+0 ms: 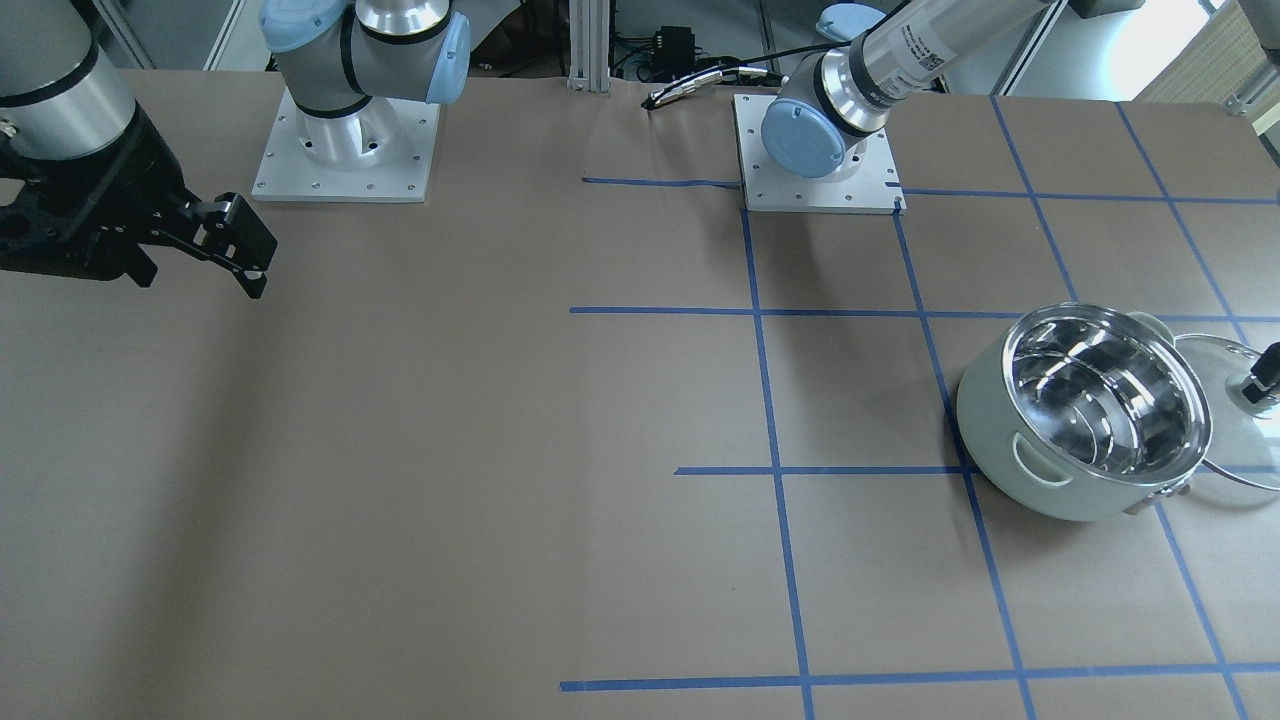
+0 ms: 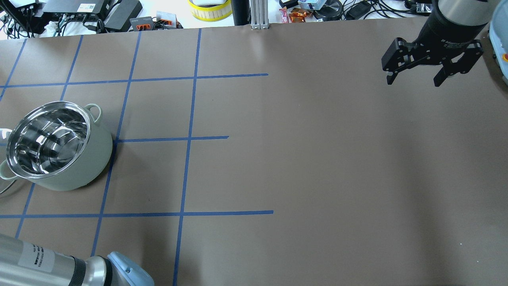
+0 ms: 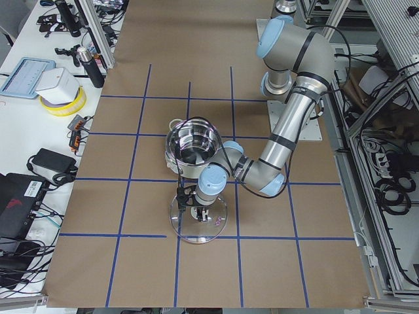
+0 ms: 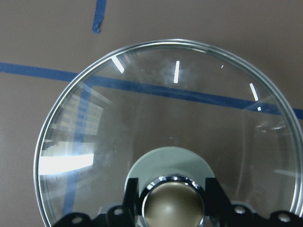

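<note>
A pale green pot with a steel interior (image 1: 1080,408) stands uncovered on the taped grid, also seen in the top view (image 2: 59,143). A clear glass lid (image 3: 206,229) lies low beside it, partly past the right edge of the front view (image 1: 1236,444). My gripper is over the lid's centre in the left wrist view, shut on its round knob (image 4: 173,205). In the left view the arm reaches from the base plate down to the lid. Whether the lid rests fully on the table is hard to tell.
A second arm's black end (image 2: 431,59) hangs at the top right of the top view, away from the pot. The middle and right of the table (image 2: 333,167) are clear. Cables and boxes sit off the table's edge.
</note>
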